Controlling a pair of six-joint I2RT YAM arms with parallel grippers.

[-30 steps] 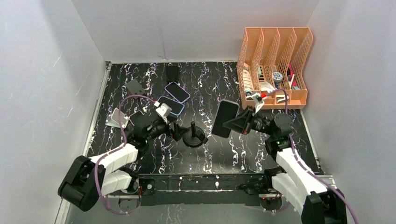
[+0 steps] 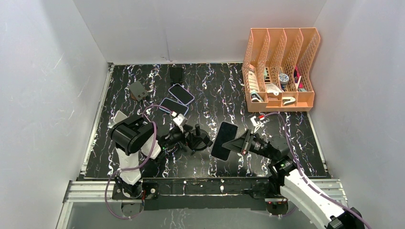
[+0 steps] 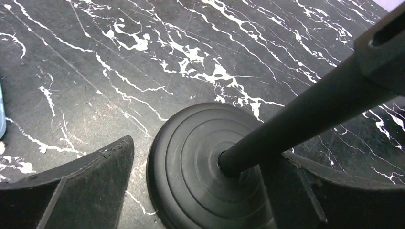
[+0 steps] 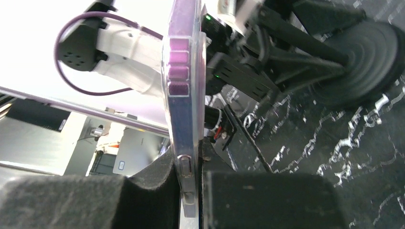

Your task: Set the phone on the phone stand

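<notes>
A dark phone is held tilted, screen up, by my right gripper, which is shut on it; in the right wrist view its edge rises from between the fingers. The black round phone stand stands just left of the phone. Its base and upright post fill the middle of the left wrist view. My left gripper is open around the lower part of the stand, with a finger on either side.
Two phones lie behind the stand. A charger block is at back left. An orange organiser with small items stands at back right. The table is clear around the front middle.
My left gripper has moved right to the stand, its arm swinging up. The right gripper has brought the held phone down toward the front and slightly left.
</notes>
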